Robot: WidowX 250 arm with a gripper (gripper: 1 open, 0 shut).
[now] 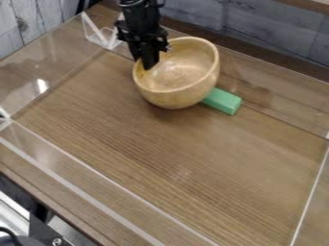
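Note:
A large tan bowl [184, 77] sits toward the back middle of the wooden table, tilted. My dark gripper [146, 53] is at the bowl's upper left rim; whether its fingers grip the rim is hard to tell. A green block [221, 102] lies at the bowl's right, partly hidden behind it.
The wooden table [141, 183] is clear across the front and right. Raised edges run along the back and the left side. A cable or hose lies at the lower left corner.

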